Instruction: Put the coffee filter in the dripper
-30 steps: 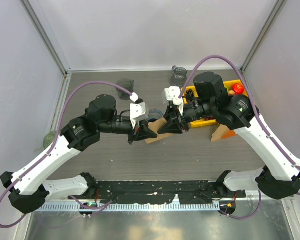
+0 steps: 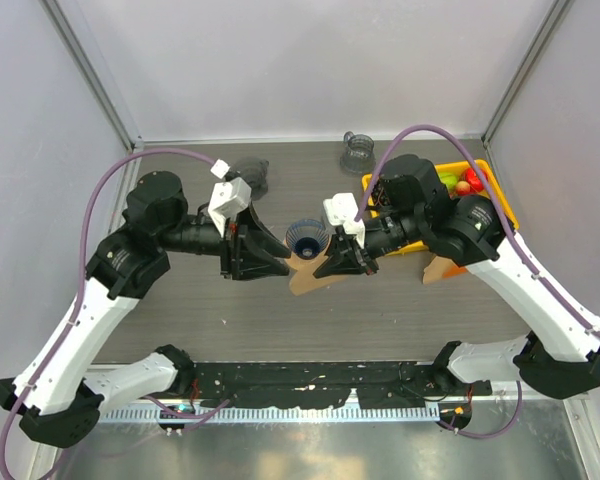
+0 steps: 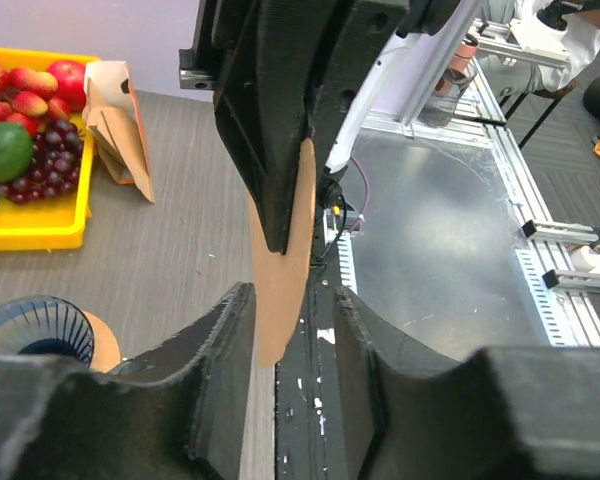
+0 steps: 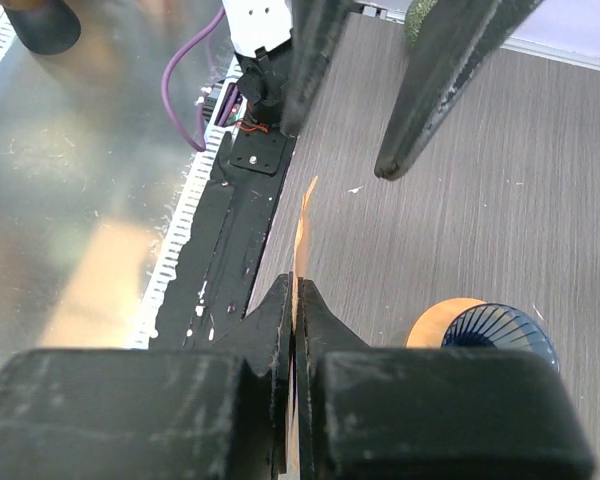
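Note:
A tan paper coffee filter hangs from my right gripper, which is shut on it, seen edge-on in the right wrist view. My left gripper stands open just short of the filter; its fingers flank the filter's lower part in the left wrist view, apart from it in the right wrist view. The dark ribbed dripper (image 2: pixel 306 238) stands at the centre of the table, below and beside the held filter, with a tan piece (image 4: pixel 432 318) at its side.
A yellow fruit tray (image 3: pixel 35 235) is at the right, with more paper filters (image 3: pixel 120 135) beside it. A glass jug (image 2: pixel 357 153) stands at the back. The front of the table (image 2: pixel 200 320) is clear.
The left gripper has drawn back leftward from the filter and opened. The right gripper with the filter has shifted only slightly.

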